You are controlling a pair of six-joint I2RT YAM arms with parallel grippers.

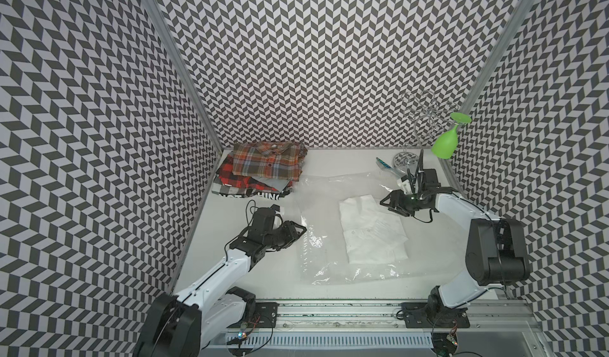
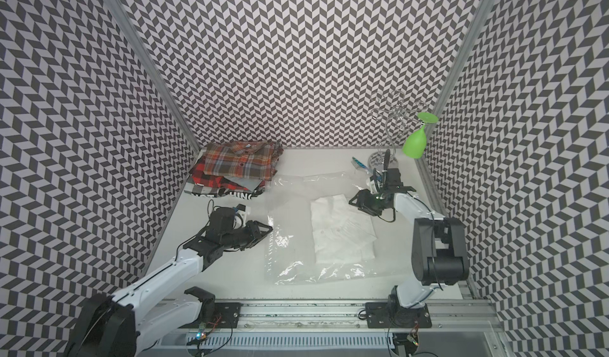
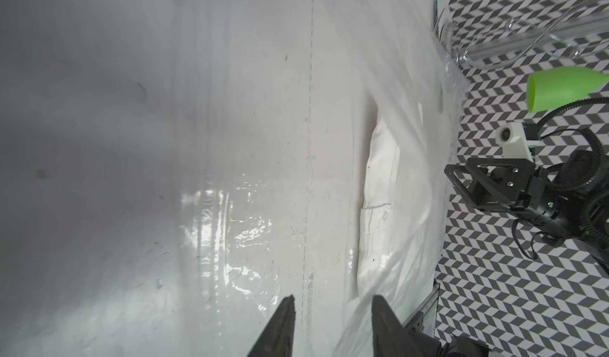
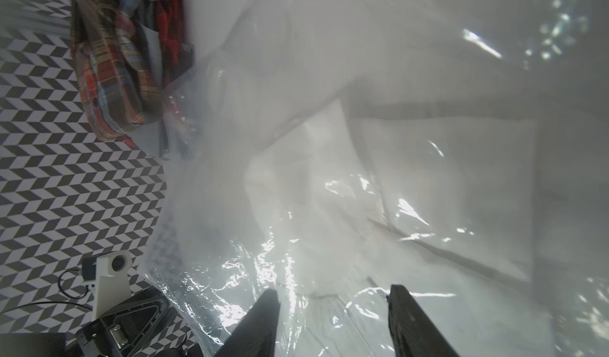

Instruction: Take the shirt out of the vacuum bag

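The folded white shirt (image 1: 371,233) lies inside the clear vacuum bag (image 1: 314,255) on the table. My left gripper (image 1: 298,230) is above the bag's left edge; the left wrist view shows clear film below its fingers, and whether anything is between them cannot be told. My right gripper (image 1: 387,201) hangs over the bag's upper right, near the shirt's upper corner, part open, with bag and shirt below its fingertips in the right wrist view.
A pile of plaid shirts (image 1: 266,160) lies at the back left. A green glass (image 1: 445,142) hangs on a wire rack (image 1: 415,119) at the back right, near a small blue object (image 1: 383,164). Bare table (image 1: 234,217) shows at the left.
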